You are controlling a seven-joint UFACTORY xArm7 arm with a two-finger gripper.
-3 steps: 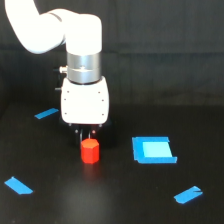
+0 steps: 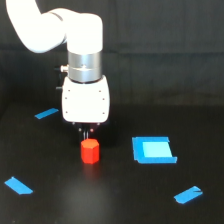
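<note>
A red block [image 2: 90, 151] stands on the black table, left of the middle in the camera view. The white arm comes down from the upper left, and its gripper [image 2: 88, 132] is directly over or just behind the block's top. Its dark fingers are small and partly lost against the black background. Whether they are open or shut, or touch the block, I cannot tell.
Right of the block lies a pale square [image 2: 156, 149] edged with blue tape [image 2: 137, 150]. Separate blue tape strips mark the left front [image 2: 18, 186], right front [image 2: 188, 195] and left back [image 2: 46, 113]. The table between is clear.
The arm and gripper have shifted very slightly to the right. The red block looks to be in the same place.
</note>
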